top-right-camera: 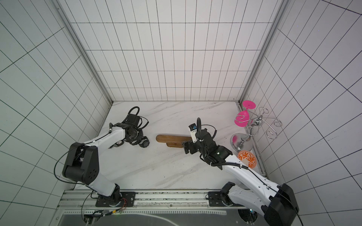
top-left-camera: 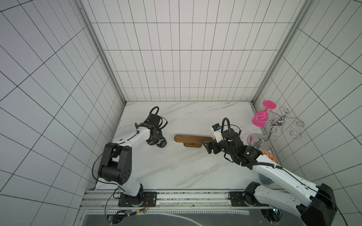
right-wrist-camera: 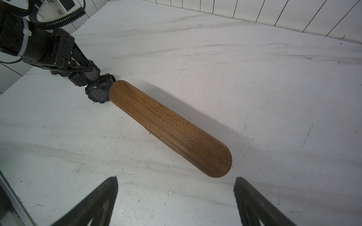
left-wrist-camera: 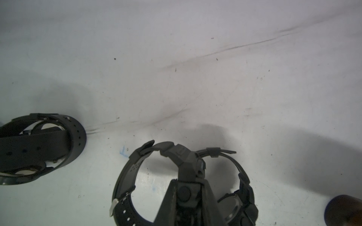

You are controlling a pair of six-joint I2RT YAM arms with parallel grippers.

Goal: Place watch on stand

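Observation:
In the left wrist view my left gripper is shut on a black watch (left-wrist-camera: pixel 126 184), whose looped strap hangs to the left of the fingers. A second black watch (left-wrist-camera: pixel 247 192) stands against it on the right, partly hidden by the fingers. The right wrist view shows this neighbouring watch (right-wrist-camera: pixel 98 94) close to the far-left end of the wooden stand (right-wrist-camera: pixel 169 130). The stand's bar (top-left-camera: pixel 192 139) lies mid-table in the top left view. My right gripper is open and empty, just in front of the stand's right end.
Another black watch (left-wrist-camera: pixel 45 150) rests on the table to the left in the left wrist view. At the right wall stand a metal rack (top-left-camera: pixel 281 121), a pink goblet (top-left-camera: pixel 259 118) and an orange-patterned plate (top-right-camera: pixel 247 159). Open table lies behind and in front of the stand.

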